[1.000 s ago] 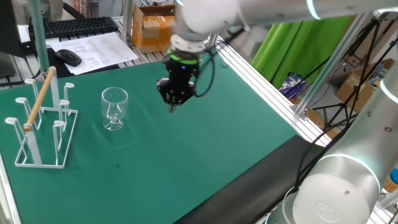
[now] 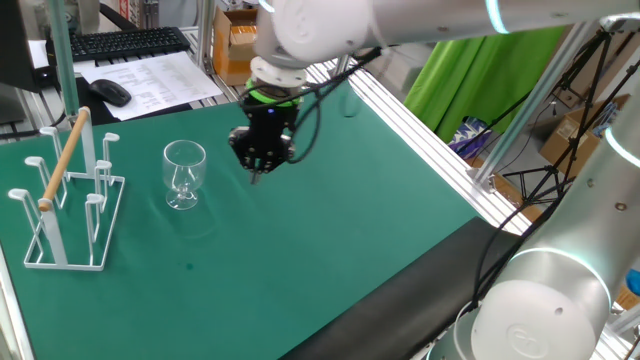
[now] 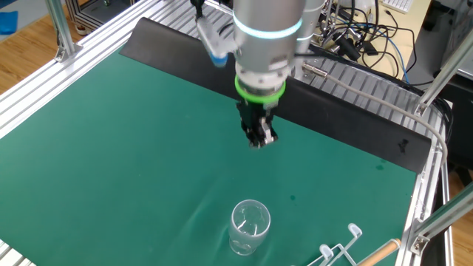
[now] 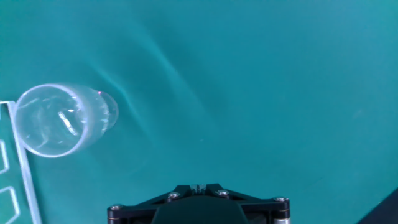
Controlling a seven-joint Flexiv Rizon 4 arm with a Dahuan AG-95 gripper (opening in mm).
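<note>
A clear stemmed glass (image 2: pixel 184 168) stands upright on the green table, right of a white cup rack (image 2: pixel 104 266) with a wooden handle. In exterior view 2 the glass (image 3: pixel 249 227) is near the bottom edge. From the wrist, the glass (image 4: pixel 57 119) shows at the left, its rim towards the camera, with part of the rack (image 4: pixel 25 168) beyond it. My gripper (image 2: pixel 254 178) hangs in the air to the right of the glass, clear of it. In the wrist view its fingertips (image 4: pixel 212 188) meet at the bottom middle, shut, with nothing visible between them.
Green cloth (image 2: pixel 330 240) lies bare across the middle and right of the table. A black strip (image 2: pixel 410 300) runs along the robot's side. Beyond the table's far edge are papers (image 2: pixel 150 84), a mouse (image 2: pixel 110 92) and a keyboard (image 2: pixel 118 42).
My gripper has moved left in exterior view 1, closer to the glass. The glass and the rack have stayed where they were.
</note>
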